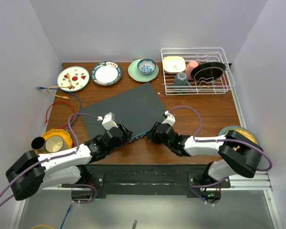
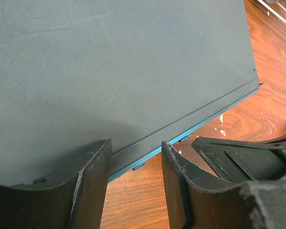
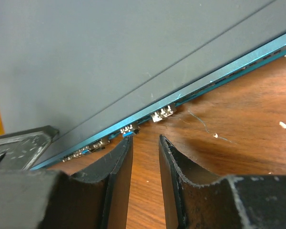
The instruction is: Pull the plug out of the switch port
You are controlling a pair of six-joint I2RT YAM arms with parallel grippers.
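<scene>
The dark grey switch (image 1: 119, 105) lies on the wooden table, its blue-edged port strip (image 3: 229, 67) facing the front. Small metal connectors (image 3: 162, 113) with blue bits show along that strip; I cannot tell which is a plug. My left gripper hovers at the switch's front edge, open, its fingers apart with nothing visible between them. My right gripper is open just in front of the ports, with nothing between its fingertips.
Plates, loose cables (image 1: 57, 105) and a yellow dish (image 1: 62, 136) lie left. A dish rack (image 1: 195, 88) stands back right, a bowl on a green plate at the back.
</scene>
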